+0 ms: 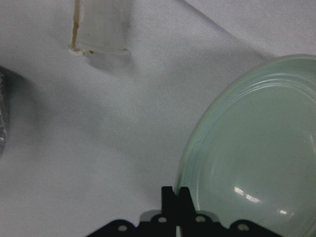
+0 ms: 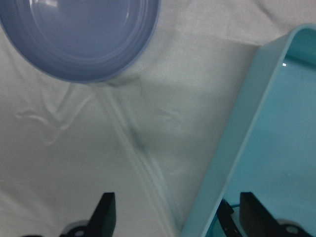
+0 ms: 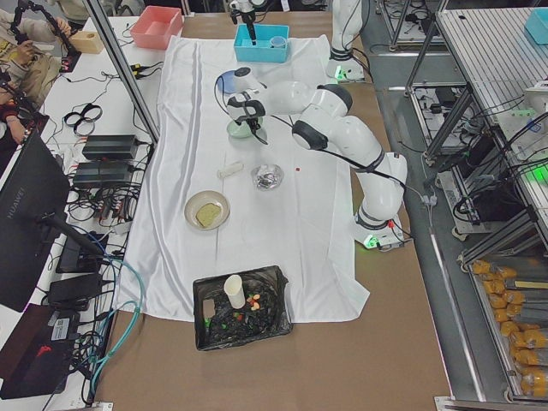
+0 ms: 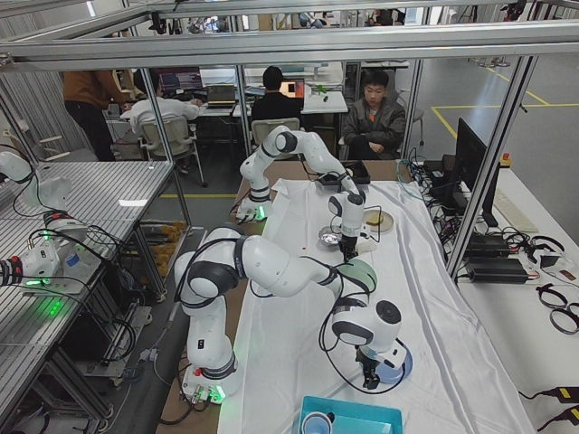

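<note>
My left gripper is shut on the rim of a pale green plate [image 1: 252, 148], which is also in the left camera view [image 3: 239, 129]. A white cylindrical piece [image 1: 101, 27] lies beside it. A beige plate [image 3: 193, 211] with a yellowish item and a foil bowl [image 3: 266, 177] are on the cloth. My right gripper is open above the edge of a turquoise bin [image 2: 266, 148], near a blue plate [image 2: 79, 44].
A black lined tray [image 3: 218, 308] with a white cup and small scraps stands at one end of the white cloth. The cloth between it and the beige plate is clear.
</note>
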